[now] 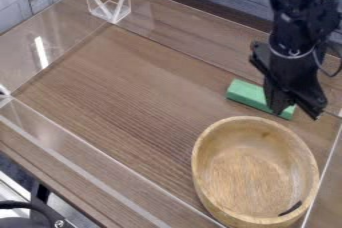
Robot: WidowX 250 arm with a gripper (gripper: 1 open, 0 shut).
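The black gripper (279,97) hangs at the right of the camera view, low over a green block (247,96), its tip covering the right part of the block. It looks shut; whether it touches the block cannot be told. A round wooden bowl (254,172) sits just in front of the block at the lower right, with a small dark mark or object inside near its right side.
The wooden table (120,92) is clear across its middle and left. Clear plastic brackets stand at the back left and at the left edge. Dark cables lie at the bottom left corner, beyond the table edge.
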